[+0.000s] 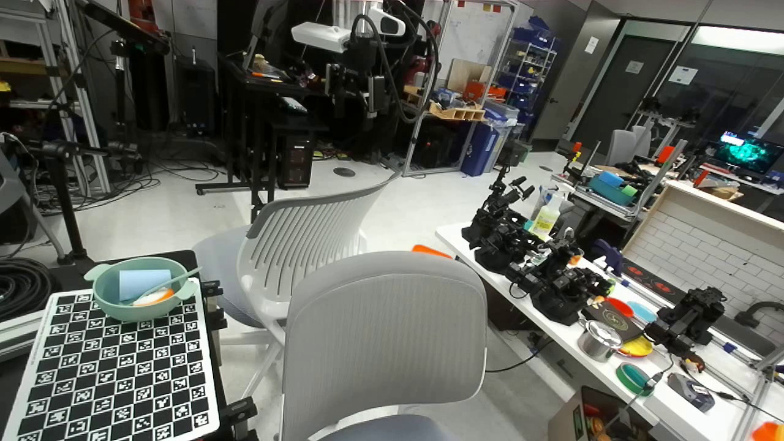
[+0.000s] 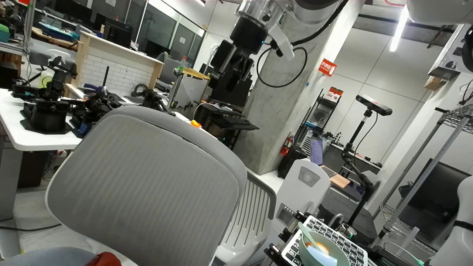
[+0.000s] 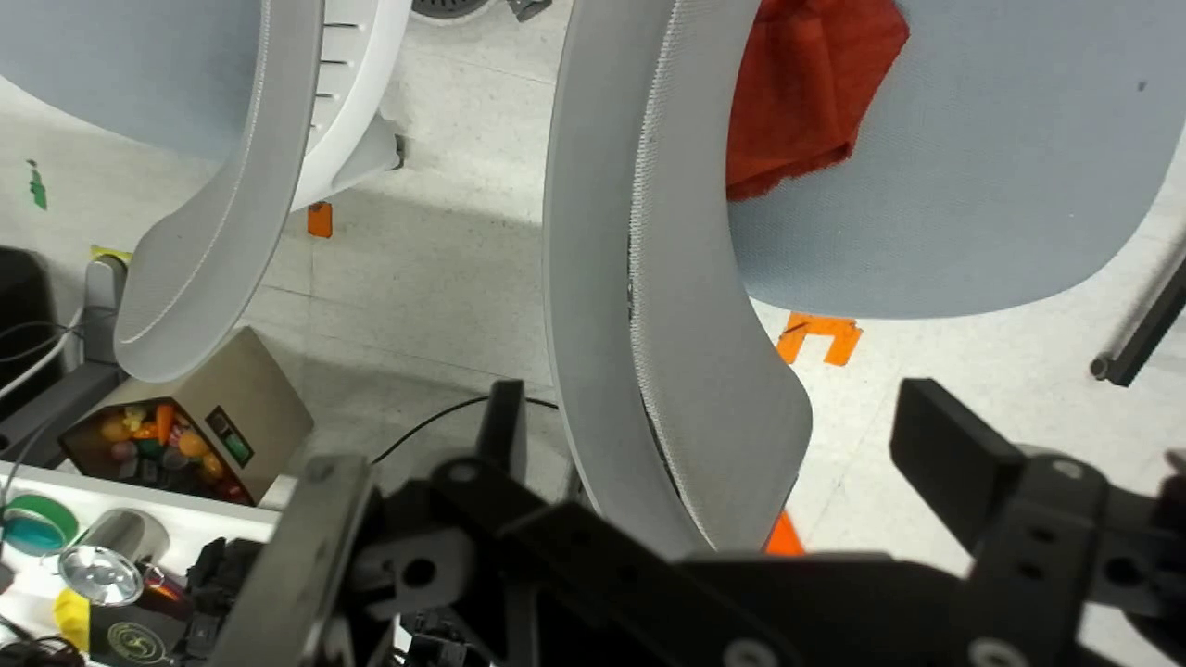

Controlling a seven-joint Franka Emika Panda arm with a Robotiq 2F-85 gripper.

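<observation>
High above the chairs, my gripper (image 1: 354,99) hangs pointing down. In the wrist view its two black fingers (image 3: 945,445) stand wide apart, open, with no object held between them. Below that gap is the grey backrest (image 3: 678,333) of the nearer chair. A red cloth (image 3: 817,94) lies crumpled on this chair's blue-grey seat (image 3: 934,239); only a bit of the cloth (image 2: 104,259) shows in exterior view 2. A green bowl (image 1: 117,297) rests on a black-and-white marker board (image 1: 121,375), holding a light-blue item, an orange-and-white item and a pale green utensil.
A second chair (image 1: 316,235) stands beside the first. On the right, a white table (image 1: 551,323) carries several small black robot arms, a metal pot (image 1: 599,340) and coloured dishes. An open box (image 3: 167,439) of toy food sits by the table. Air around my gripper looks clear.
</observation>
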